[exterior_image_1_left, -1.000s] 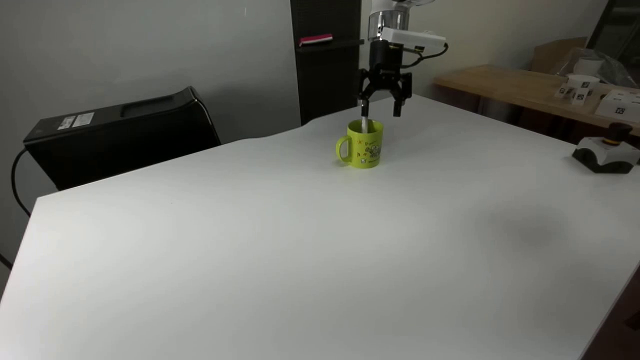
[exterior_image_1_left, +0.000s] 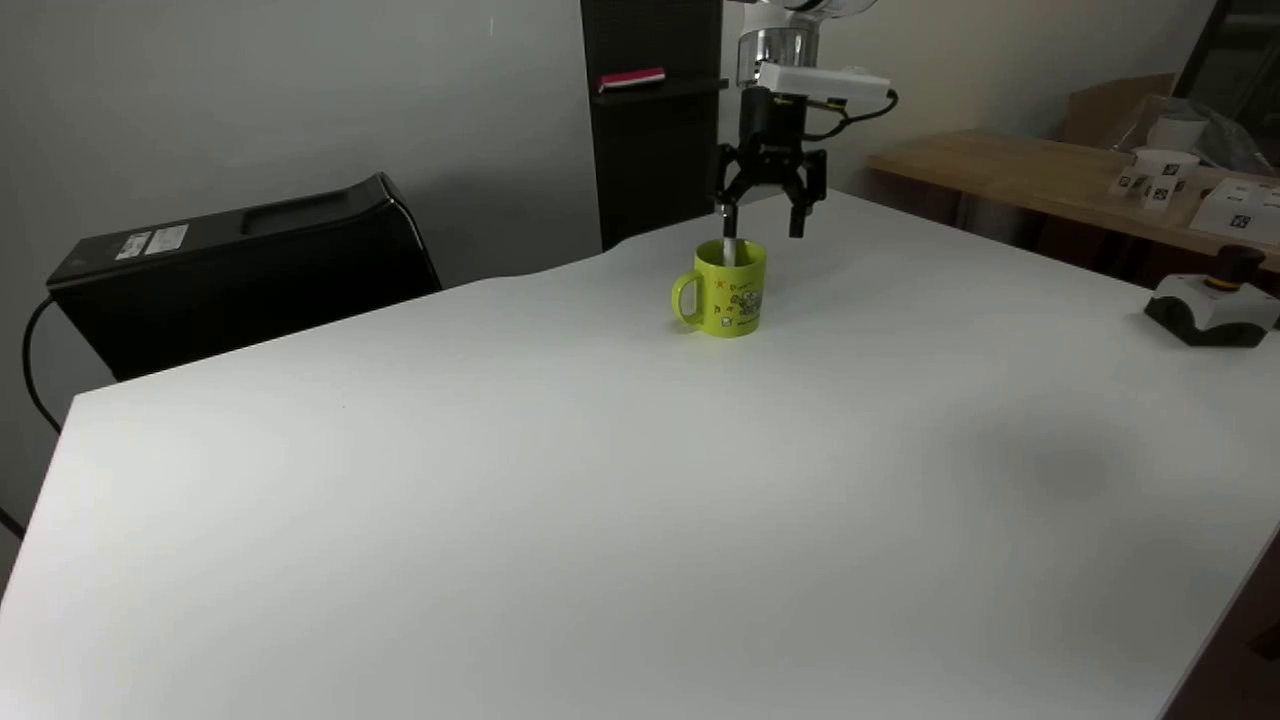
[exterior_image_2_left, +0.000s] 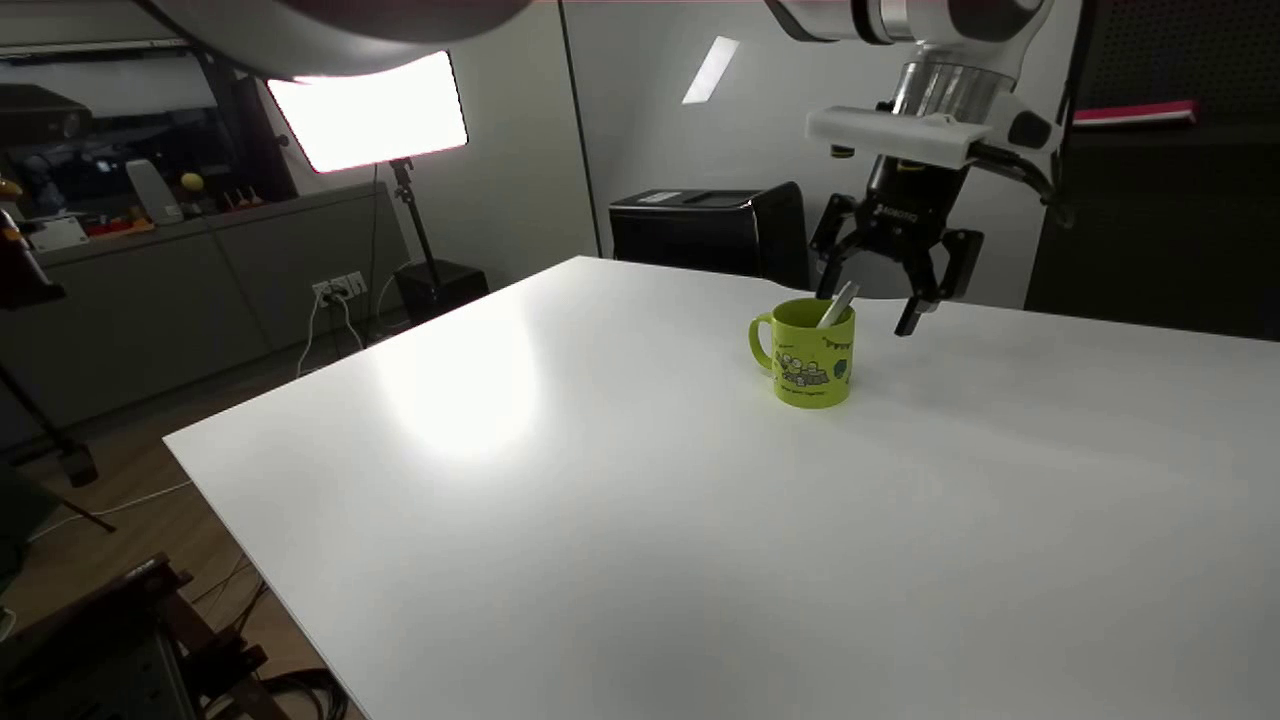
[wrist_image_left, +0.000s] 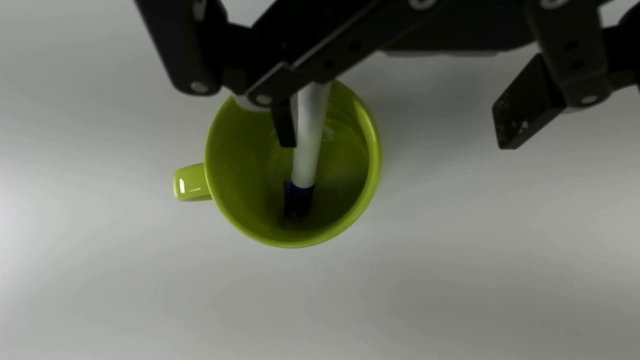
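A yellow-green mug (exterior_image_1_left: 731, 300) with printed drawings stands upright on the white table, its handle toward the left in all views. Inside it a white marker (wrist_image_left: 309, 138) with a dark blue end pointing down leans against the rim, as the wrist view shows. My gripper (exterior_image_2_left: 866, 308) is open with its fingers wide apart, just behind and above the mug. One finger (wrist_image_left: 286, 123) overlaps the mug's opening beside the marker; whether it touches the marker I cannot tell. The other finger (wrist_image_left: 522, 108) is well clear of the mug on the right. Nothing is held.
The white table (exterior_image_1_left: 540, 504) is bare around the mug. A black box-shaped machine (exterior_image_1_left: 252, 264) stands past the table's edge, near the wall. On the table's right side sits a stop button unit (exterior_image_1_left: 1214, 306). A lit panel lamp (exterior_image_2_left: 372, 114) shines from beyond the table.
The gripper has shifted very slightly, a touch lower in the exterior view. Mug and marker look the same as a second ago.
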